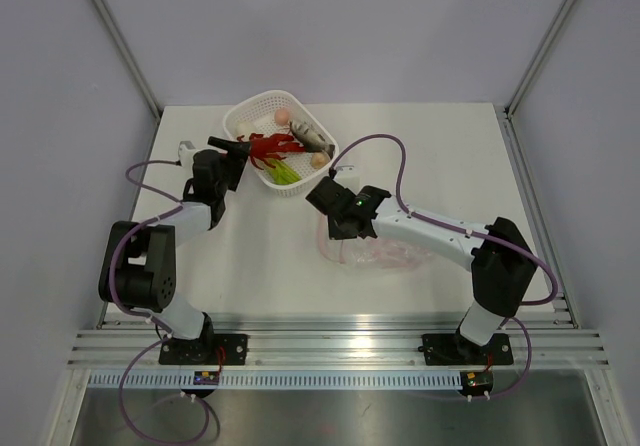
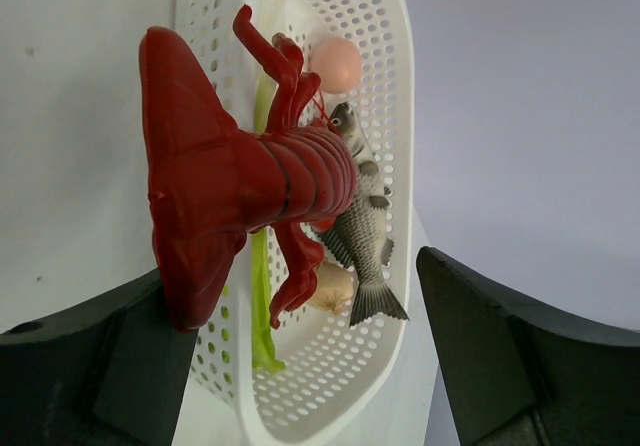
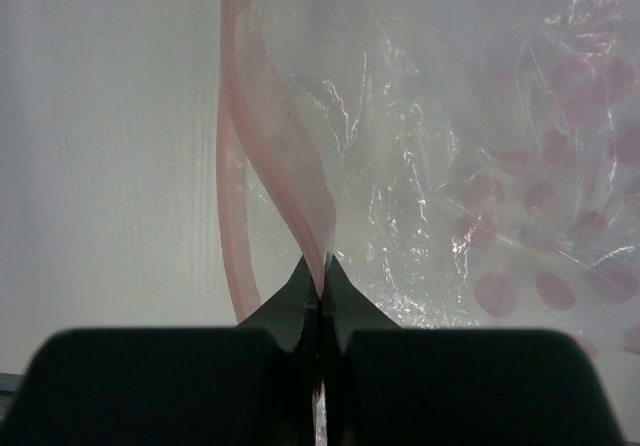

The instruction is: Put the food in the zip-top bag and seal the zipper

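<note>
A clear zip top bag [image 1: 385, 253] with pink dots and a pink zipper edge [image 3: 290, 166] lies on the table. My right gripper is shut on the bag's pink edge near its mouth. A red toy lobster [image 2: 285, 176] rests across the near rim of a white basket [image 1: 234, 126], its tail sticking out toward my left gripper. That gripper stands open at the basket's left side, with the tail reaching toward the gap between its fingers. Also in the basket are a grey fish [image 2: 360, 226] and green vegetable stalks [image 1: 280, 172].
A pinkish egg-like ball [image 2: 336, 64] and a tan onion-like piece [image 2: 332, 287] also lie in the basket. Bare table [image 1: 265, 266] stretches between the left arm and the bag. The far right of the table is clear.
</note>
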